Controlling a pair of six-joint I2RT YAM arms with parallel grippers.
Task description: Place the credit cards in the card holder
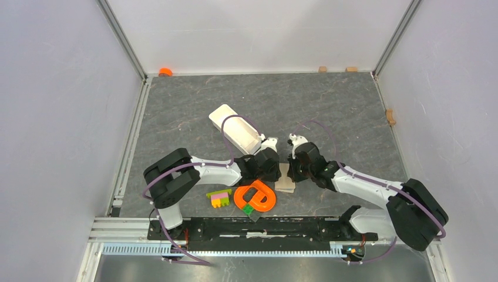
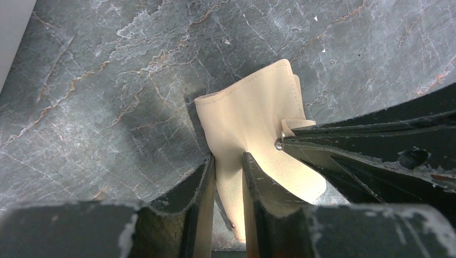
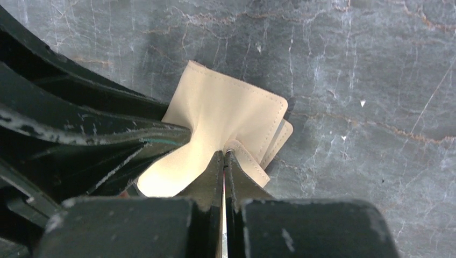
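Observation:
A beige leather card holder (image 2: 263, 102) with a small snap tab (image 3: 248, 162) lies on the grey table, between the two arms in the top view. My left gripper is part open, its fingers on either side of the holder's edge, with beige leather showing in the gap. The leather bulges and creases there. My right gripper is shut, tips together at the tab's metal snap (image 3: 230, 150). Whether the thin tab is pinched between them is hidden. I can make out no credit cards in any view.
A white tray (image 1: 219, 115) stands behind the left arm. An orange ring-shaped piece (image 1: 269, 200) and toy bricks (image 1: 220, 200) lie in front of that arm. The back and right of the table are clear. Both grippers are very close together.

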